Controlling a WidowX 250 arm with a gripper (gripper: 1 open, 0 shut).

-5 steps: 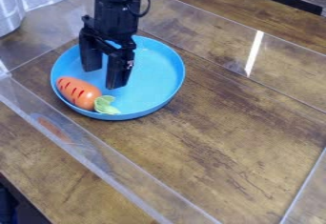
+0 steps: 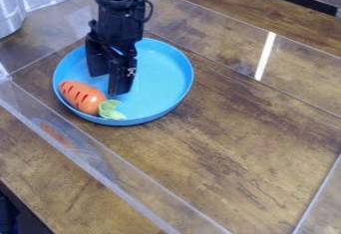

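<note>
A round blue plate sits on the wooden table. On its front left lies a toy carrot, orange with dark stripes and a pale green top. The black gripper reaches down from the top over the left half of the plate, just behind and above the carrot. Its fingers look apart, with nothing visible between them.
Clear plastic panels run along the left and right sides of the table. A white, crinkled object is at the top left. The table right of and in front of the plate is bare.
The gripper has shifted slightly over the plate, its fingers now a little closer above the carrot. The carrot and plate look unmoved.
</note>
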